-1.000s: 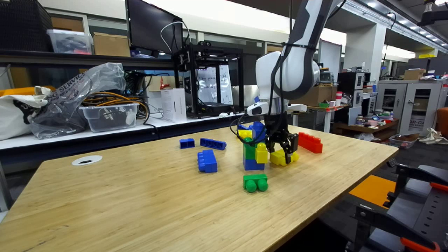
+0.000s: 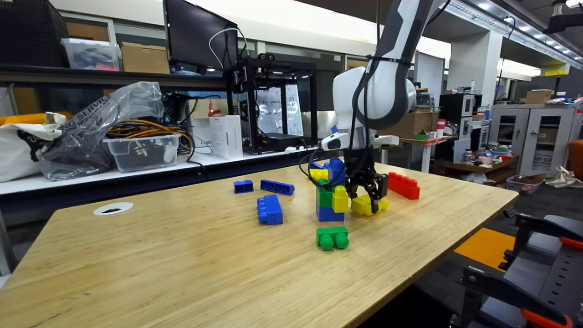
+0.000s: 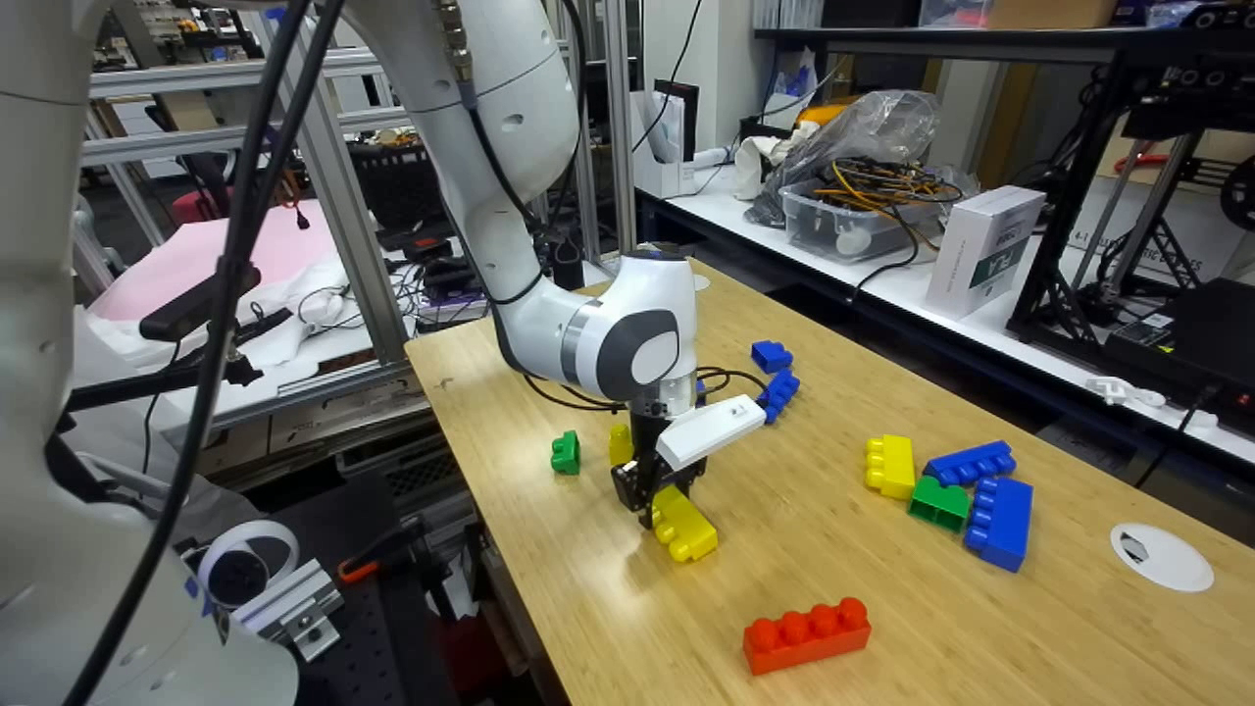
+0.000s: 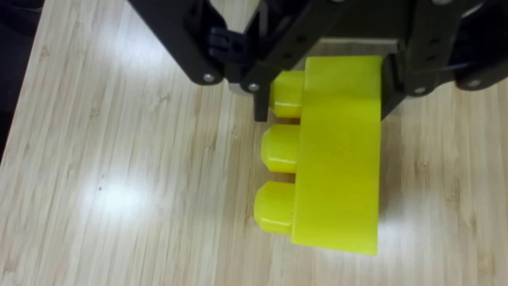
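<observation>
In the wrist view a yellow brick (image 4: pixel 339 152) lies on its side, its row of 3 studs facing left. My gripper is shut on its upper end, one finger (image 4: pixel 260 105) on the stud side and the other (image 4: pixel 391 90) against the flat base. Exterior view 2 shows the same yellow brick (image 3: pixel 684 526) at table level under the gripper (image 3: pixel 661 500), most of it sticking out beyond the fingers. From exterior view 1, the gripper (image 2: pixel 367 202) stands just to the right of a stack of green, blue and yellow bricks (image 2: pixel 324 197).
A red brick (image 3: pixel 807 635) lies apart on the table. A small green brick (image 2: pixel 332 238) rests in front of the stack, and a blue brick (image 2: pixel 270 210) lies to its left. More bricks are grouped farther back. The left of the table (image 2: pixel 164 262) is clear.
</observation>
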